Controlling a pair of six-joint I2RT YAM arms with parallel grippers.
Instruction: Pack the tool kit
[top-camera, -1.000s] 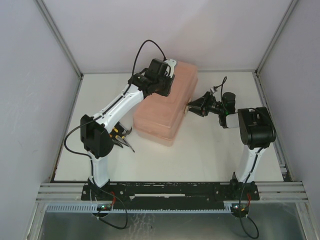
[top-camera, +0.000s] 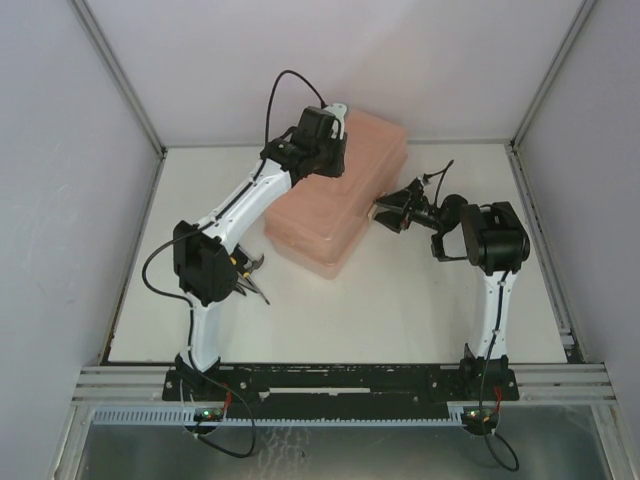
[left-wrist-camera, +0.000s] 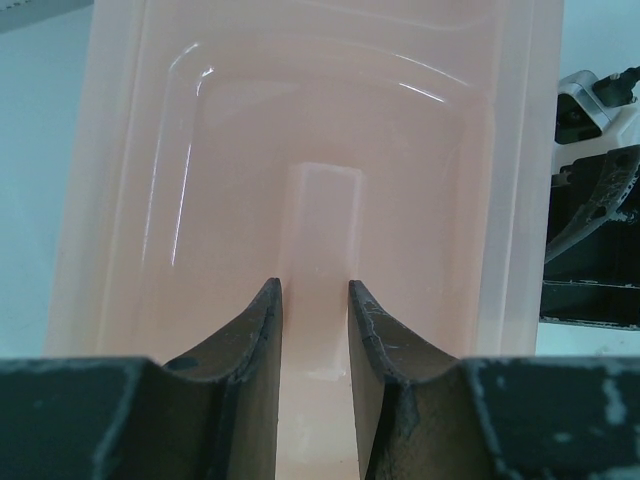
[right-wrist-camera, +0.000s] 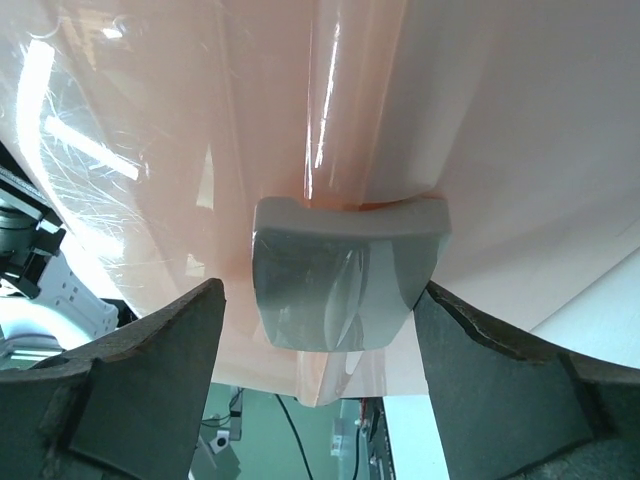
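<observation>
A large pinkish translucent tool box (top-camera: 330, 195) stands closed and slantwise in the middle of the table. My left gripper is over its lid, shut on the long raised lid ridge (left-wrist-camera: 322, 250), one finger along each side. At the box's right side, my right gripper (top-camera: 381, 211) is open. In the right wrist view a grey latch (right-wrist-camera: 345, 275) sits between the spread fingers, close to the right fingertip (right-wrist-camera: 428, 305); whether they touch cannot be told. Several hand tools (top-camera: 247, 272) lie left of the box, partly hidden by my left arm.
Bare white table (top-camera: 400, 310) lies in front of the box and to its right. A wall (top-camera: 440, 70) rises close behind the box. My left arm reaches across the table's left side, over the tools.
The box has turned a little, its far end shifting right and its near end left. My left gripper has moved slightly farther back; the right arm has shifted slightly left.
</observation>
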